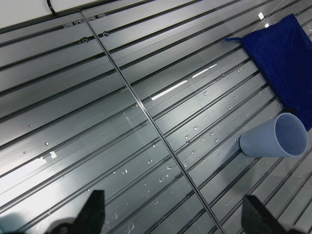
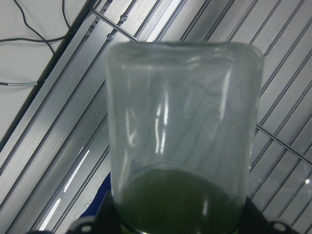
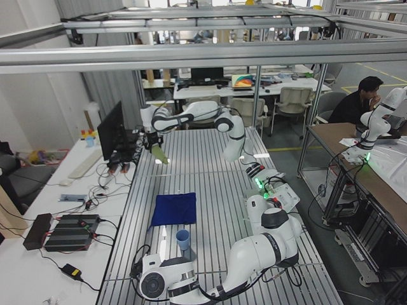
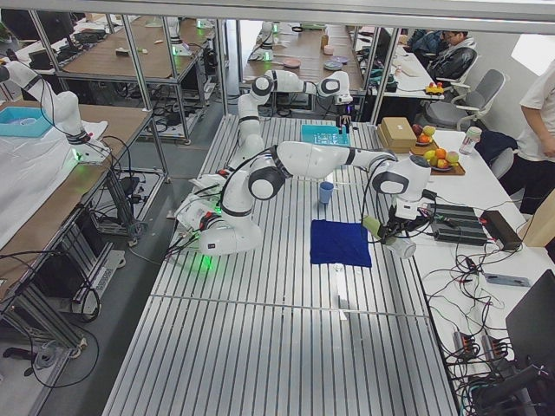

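A blue cup (image 3: 182, 239) (image 4: 326, 192) (image 1: 263, 139) stands on the slatted metal table beside a folded dark blue cloth (image 3: 174, 209) (image 4: 340, 243) (image 1: 278, 58). In the left wrist view my left gripper is open above the table, nothing between its blurred fingertips, with the cup off to its right. My right gripper is shut on a translucent container with green contents (image 2: 180, 131), which fills the middle of the right wrist view and is seen at the table's far end in the camera left view.
A white side table (image 4: 451, 191) with cables, black boxes and a monitor (image 3: 113, 132) runs along one long side. Much of the slatted table round the cloth is clear, with droplets near the cup.
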